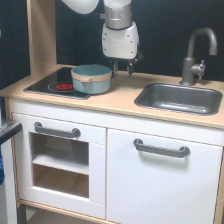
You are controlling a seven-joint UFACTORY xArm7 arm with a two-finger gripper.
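My gripper [122, 69] hangs over the counter, just right of a blue-grey pot [92, 84] with a pinkish-brown band near its top. A gap shows between the two dark fingers, and I see nothing held in it. The pot sits upright on the counter at the right part of the black stove top [47, 83], which has a red ring mark. The gripper and the pot look apart, though depth is hard to judge.
A grey sink [180, 98] with a tall faucet [192, 58] lies to the right. Below are an open-fronted oven [62, 160] and a white cabinet door [160, 180] with dark handles. Bare wooden counter [121, 94] separates pot and sink.
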